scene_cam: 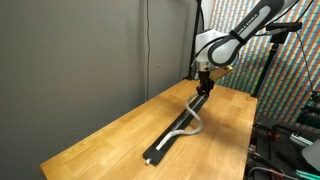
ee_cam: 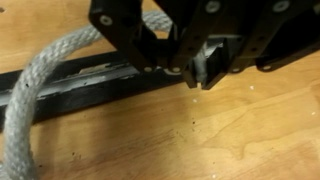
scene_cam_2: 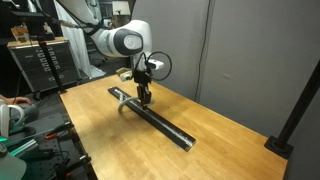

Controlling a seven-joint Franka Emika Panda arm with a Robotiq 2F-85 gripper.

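Observation:
A thick grey rope point(scene_cam: 194, 119) curves over and beside a long black channel point(scene_cam: 160, 147) on the wooden table. In exterior view 1, my gripper point(scene_cam: 205, 93) is at the far part of the channel, low over it. Exterior view 2 shows the gripper point(scene_cam_2: 144, 102) there too, beside a raised loop of rope point(scene_cam_2: 122, 99). The wrist view has the gripper shut on the rope, with a short piece showing at the fingertips. From there the rope point(ee_cam: 30, 90) loops out left across the channel point(ee_cam: 75, 92). The fingers hide part of the rope.
The wooden table point(scene_cam_2: 220, 135) is bare along much of its length. A grey partition point(scene_cam: 90, 70) stands along one side. A dark post point(scene_cam_2: 286, 130) rises near the table's end in exterior view 2.

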